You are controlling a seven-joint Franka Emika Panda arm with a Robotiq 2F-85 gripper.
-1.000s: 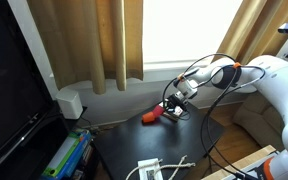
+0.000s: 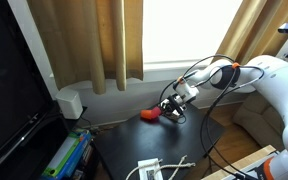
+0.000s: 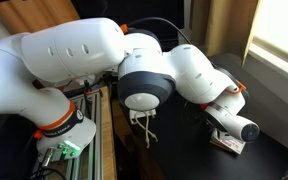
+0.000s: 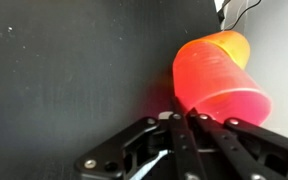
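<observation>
A translucent red cup [image 4: 202, 78] lies tipped over in the wrist view, its open end facing the camera. My gripper is shut on its near rim. At the cup's far end an orange cup [image 4: 230, 43] shows, lined up with it; the two overlap in this view, and how deeply one sits in the other I cannot tell. Exterior view 1 has the red-orange pair [image 2: 149, 114] on the dark table, just left of my gripper [image 2: 165, 107]. In exterior view 2 the arm hides nearly all of the cups.
A white power strip [image 2: 149, 168] and pale cable lie at the table's front. The dark tabletop [image 2: 134, 140] is clear between them and the cups. Behind stands the window wall with curtains [image 2: 79, 50]; a black cable [image 2: 220, 92] loops along the arm.
The red cup and my gripper have shifted slightly left. Red and orange looked more separate one second ago; now they sit closer together.
</observation>
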